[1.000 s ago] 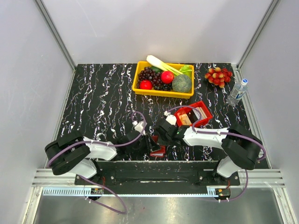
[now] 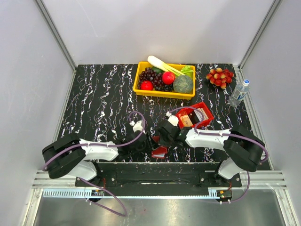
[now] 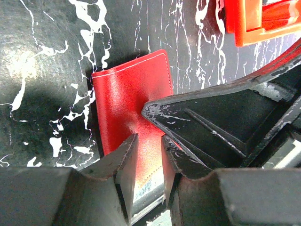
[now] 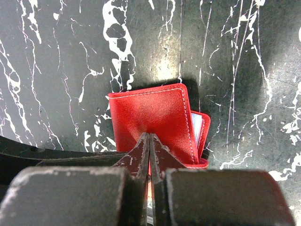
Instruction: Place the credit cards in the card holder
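The red card holder [image 2: 160, 149] lies on the table near the front edge, mostly covered by both grippers in the top view. In the right wrist view its smooth red cover [image 4: 150, 113] faces up, and a pale card edge [image 4: 196, 123] shows inside its right side. My right gripper is shut, its tips at the cover with nothing visible between them. From the left wrist view, my left gripper is partly open over the holder, fingers apart. Something white [image 3: 149, 188] shows at the holder's lower end, partly hidden by those fingers.
Behind the right arm stands a red box [image 2: 210, 114] with several cards or small flat items. A yellow basket [image 2: 164, 93] of fruit and vegetables is at the back, with grapes [image 2: 219, 76] and a bottle [image 2: 239, 93] to its right. The table's left side is clear.
The left arm has shifted slightly to the left. My right arm stays almost still.
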